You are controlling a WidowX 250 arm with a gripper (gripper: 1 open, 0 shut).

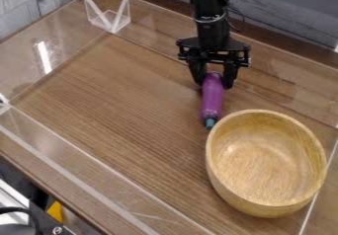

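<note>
A black gripper (212,77) at the top centre reaches down onto a purple elongated object (211,99) with a teal tip, lying on the wooden table (106,101). The gripper is shut on the purple object's upper end. Its fingers partly hide that end.
A large tan bowl (264,162) fills the lower right, just beyond the purple object's tip. A clear plastic piece stands at the upper left. The left and middle of the table are clear. Dark items show at the lower left corner.
</note>
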